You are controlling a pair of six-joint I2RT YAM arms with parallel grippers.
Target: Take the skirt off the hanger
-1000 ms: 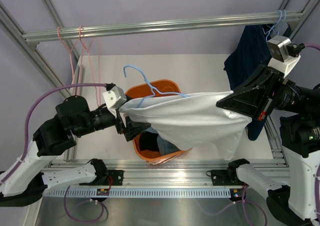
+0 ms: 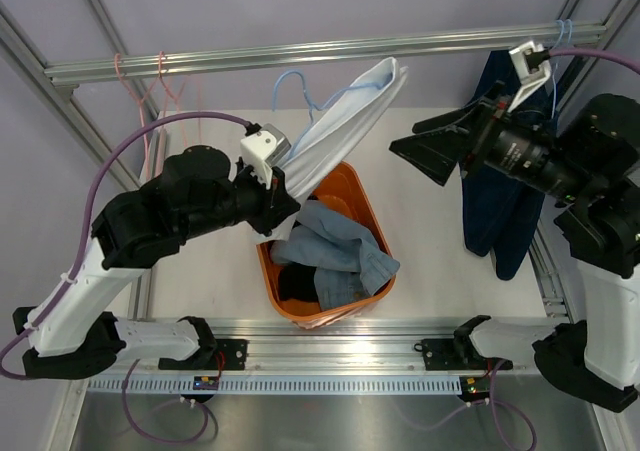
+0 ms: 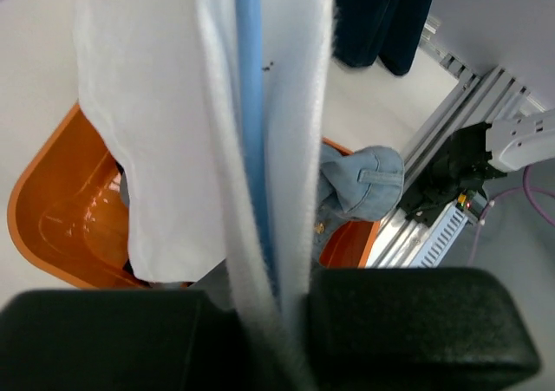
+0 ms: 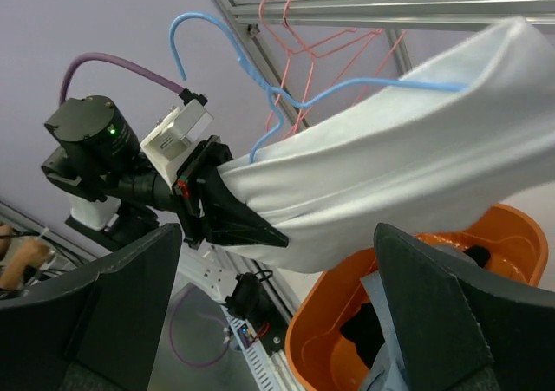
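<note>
The white skirt (image 2: pixel 340 131) stretches up and right from my left gripper (image 2: pixel 277 196), which is shut on it, with the blue hanger (image 2: pixel 308 99) still inside; its free end rises to the rail's height. In the left wrist view white cloth (image 3: pixel 156 148) and a blue hanger bar (image 3: pixel 251 105) run between the fingers. My right gripper (image 2: pixel 420 159) stands open, apart from the skirt, to its right. In the right wrist view the hanger hook (image 4: pixel 208 20) curves above the skirt.
An orange bin (image 2: pixel 355 196) with denim (image 2: pixel 335 251) and dark clothes sits below. Pink hangers (image 2: pixel 160 91) hang on the rail (image 2: pixel 260 61) at left; dark trousers (image 2: pixel 500 211) on blue hangers hang at right.
My right gripper has let go of the skirt and moved left and upward. The skirt's free end has swung toward the back, and my left gripper has moved slightly back with it.
</note>
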